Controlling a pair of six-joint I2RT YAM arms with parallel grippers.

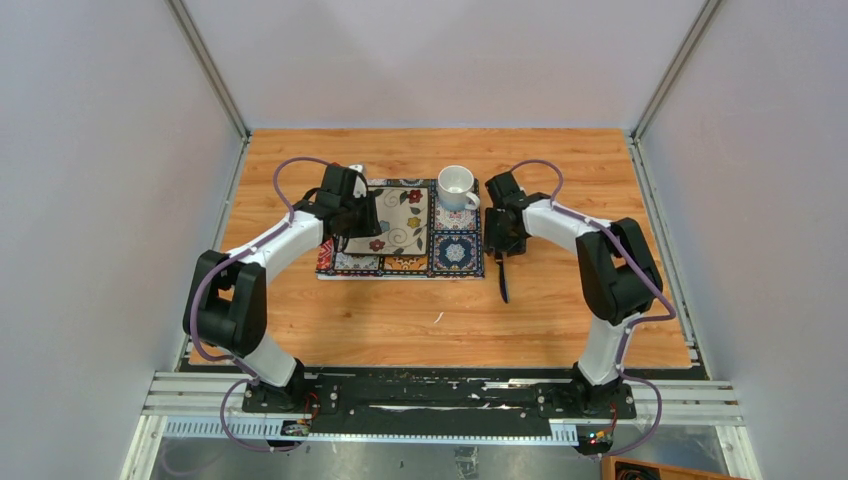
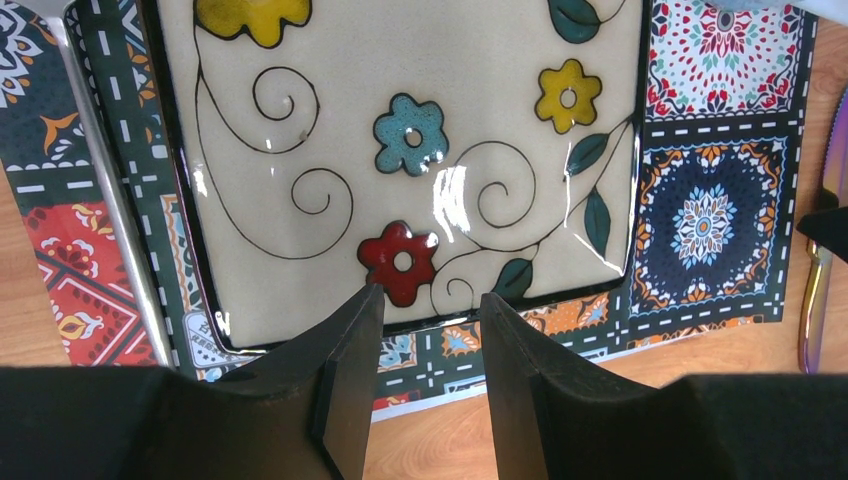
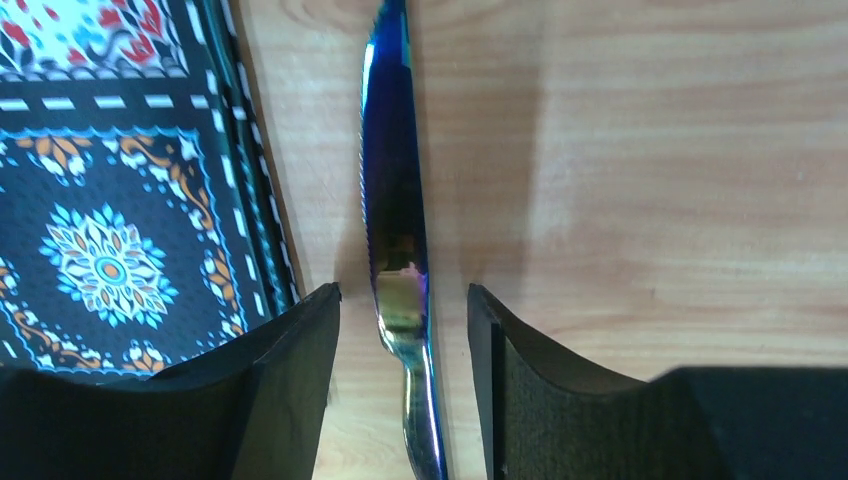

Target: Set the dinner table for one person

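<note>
A square cream plate (image 2: 320, 185) with flowers and a dark rim lies on the patterned placemat (image 1: 455, 270). Over its near-left part stands my left gripper, open, the gap between its fingertips empty. A silver fork (image 2: 118, 215) rests on the mat's left side. Right of the mat, on bare wood, is a shiny knife (image 3: 393, 190), roughly parallel to the mat's edge. Above this knife my right gripper stands open, one finger on each side of it; contact cannot be judged. A white mug (image 1: 453, 183) sits at the mat's back right.
Bare wooden table (image 1: 580, 160) lies behind and right of the right gripper. The front strip is clear except for a small white scrap (image 1: 438, 317). An open wooden box (image 1: 655, 472) is partly visible at the bottom right.
</note>
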